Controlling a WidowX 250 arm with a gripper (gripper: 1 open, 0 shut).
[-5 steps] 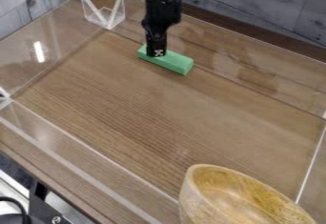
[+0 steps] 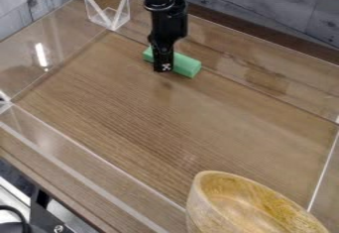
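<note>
My black gripper (image 2: 163, 60) reaches down from the top of the view to a green block (image 2: 184, 66) lying on the wooden table, upper middle. The fingertips are at the block's left part, over its front side. Whether they are closed on it is too small and dark to tell.
A large yellow bowl (image 2: 245, 207) stands at the bottom right. A clear plastic object (image 2: 109, 11) is at the back left, near the table's edge. Black cables lie past the lower left edge. The middle and right of the table are otherwise free.
The gripper has moved down onto the block over the last second, its tips now lower and toward the front. The block looks nearly unmoved.
</note>
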